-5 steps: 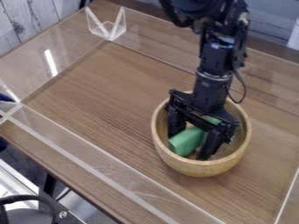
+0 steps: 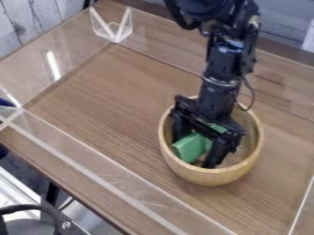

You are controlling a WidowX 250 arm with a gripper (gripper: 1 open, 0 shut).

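A tan wooden bowl (image 2: 211, 175) sits on the wooden table at the right of centre. Inside it lies a green object (image 2: 188, 148), partly hidden by my black gripper (image 2: 205, 138), which reaches down into the bowl with its fingers open around or over that object. Whether the fingers touch it is unclear.
A clear plastic piece (image 2: 110, 29) stands at the back left of the table (image 2: 98, 101). The left and middle of the table are clear. A black cable (image 2: 31, 209) crosses the bottom left corner.
The gripper has shifted slightly inside the bowl, and the green object shows in a slightly different place under the fingers.
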